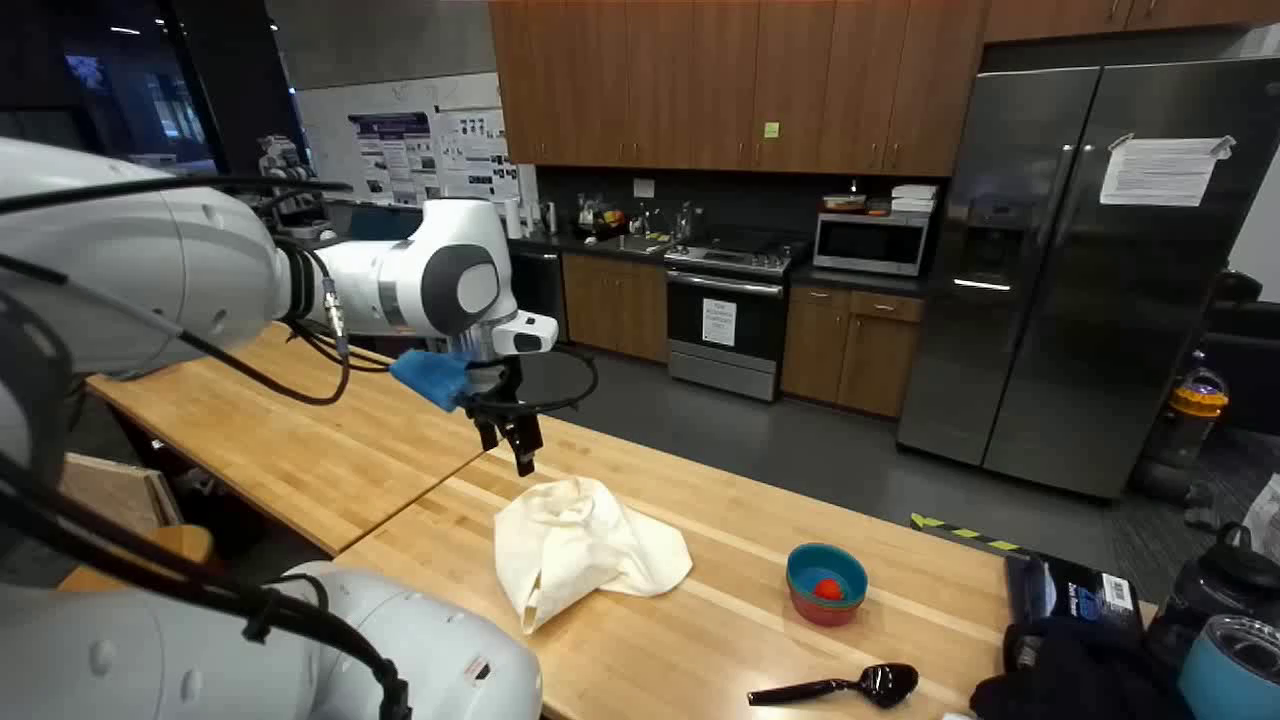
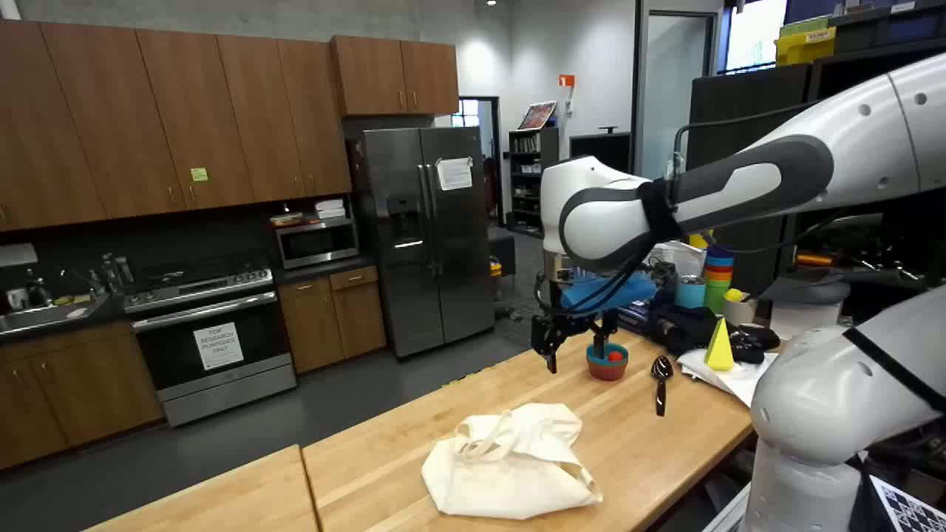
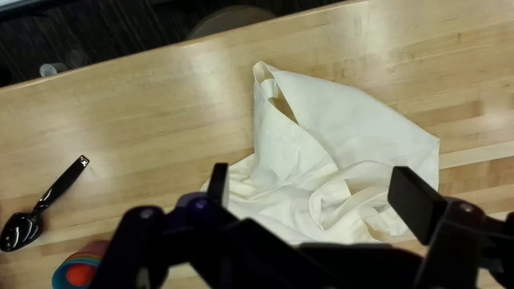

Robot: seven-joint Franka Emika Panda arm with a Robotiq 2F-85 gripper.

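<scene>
A cream cloth bag [image 1: 588, 546] lies crumpled on the wooden table, its strap loops [image 3: 332, 202] on top in the wrist view. Above the bag, and apart from it, hangs my gripper, its two fingers spread wide with only open air between them. Exterior view 1 shows the gripper [image 1: 506, 454] pointing down near the bag's far-left side. A stack of small bowls [image 1: 827, 584], teal inside and reddish outside, holds a red ball [image 1: 828, 589]. Beside it rests a black spoon [image 1: 888, 684], which also shows in the wrist view at left.
Dark items [image 1: 1080, 672] and a blue cup [image 1: 1236, 672] crowd the table's right end in exterior view 1. In exterior view 2 a yellow pyramid [image 2: 719, 347] stands on white paper [image 2: 740, 377]. Bare tabletop [image 3: 144, 110] surrounds the bag.
</scene>
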